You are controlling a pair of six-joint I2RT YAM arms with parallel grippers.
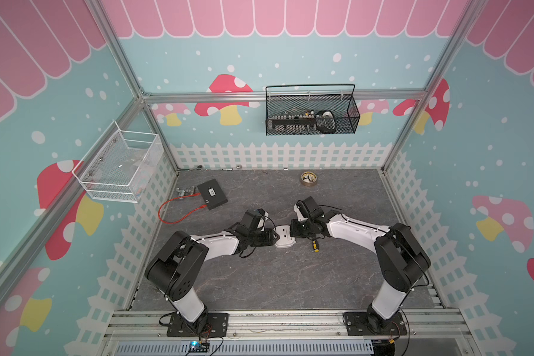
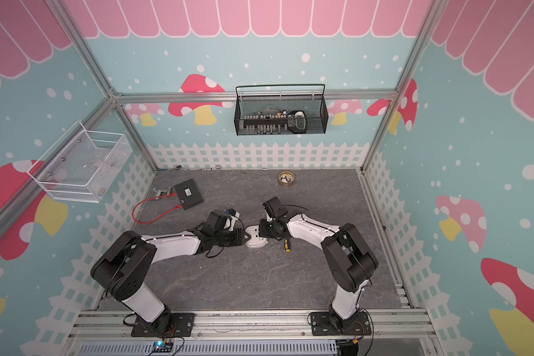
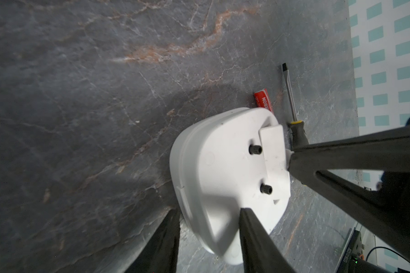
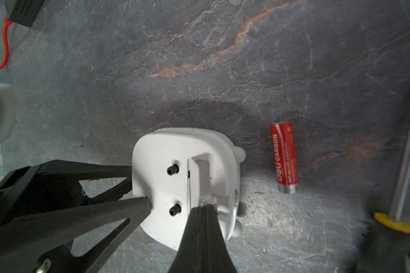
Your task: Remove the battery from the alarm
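A white alarm (image 4: 159, 191) lies on the table between both grippers, battery compartment up. In the left wrist view my left gripper has its fingers apart at the alarm's near end, one overlapping the white shell; contact is hard to tell. My right gripper is shut, its tips at the battery cover (image 4: 199, 177) on the alarm; nothing shows between its fingers. A red AA battery (image 4: 284, 157) lies loose on the table beside the alarm.
A yellow-black screwdriver (image 1: 315, 245) lies right of the alarm. A dark box (image 1: 212, 193) with red cable is back left; a tape roll (image 1: 308, 178) sits at the back. The front table area is clear.
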